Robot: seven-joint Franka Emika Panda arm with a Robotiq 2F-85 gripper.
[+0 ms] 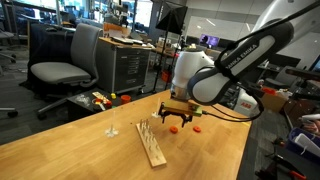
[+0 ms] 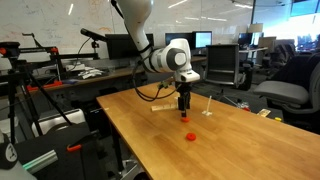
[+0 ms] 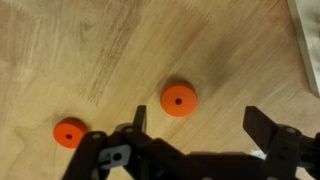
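Two round orange-red discs, each with a small dark centre hole, lie apart on the wooden table. In the wrist view one disc (image 3: 179, 99) sits near the middle, between and slightly beyond the fingertips of my gripper. The other disc (image 3: 70, 132) is at lower left, outside the left finger. My fingers stand open, with nothing held. Exterior view 1 has the gripper just above the nearer disc (image 1: 174, 129), the second disc (image 1: 197, 129) to its right. From exterior view 2, the fingers point down over one disc (image 2: 184, 120), while another (image 2: 191, 137) lies nearer the camera.
A wooden board with upright pegs at one end (image 1: 154, 150) lies left of the gripper. A thin white stand (image 1: 112, 130) is farther left. Small coloured items (image 1: 101, 101) lie near the back edge. The table's front left (image 1: 60, 158) is bare.
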